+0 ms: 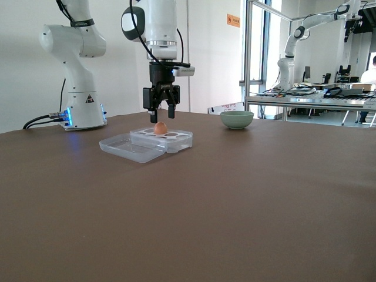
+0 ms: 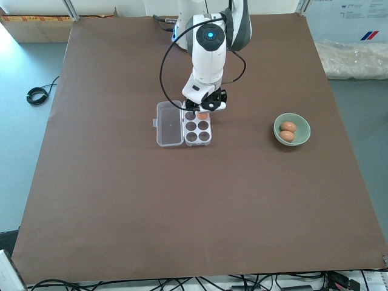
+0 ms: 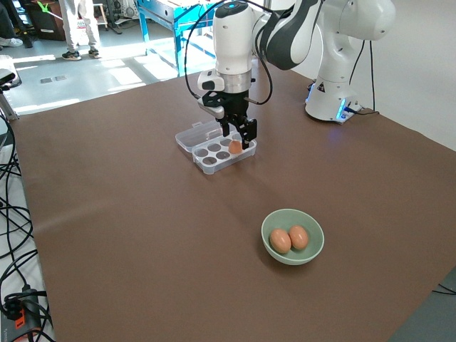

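Observation:
My gripper [image 1: 162,114] hangs above a clear plastic egg box [image 2: 197,134], its two fingers apart with nothing seen between them. One brown egg [image 1: 160,128] sits in a slot of the box, just below the fingers; the other visible slots are empty. The box's lid [image 2: 169,124] lies open flat beside it. To the side stands a green bowl [image 3: 292,256] holding two brown eggs [image 3: 280,241]. In the left view the gripper is largely hidden by the arm.
The brown table [image 2: 200,206] is mostly clear around box and bowl. The arm's base [image 1: 82,111] stands behind the box. Cables run along the table's outer edge.

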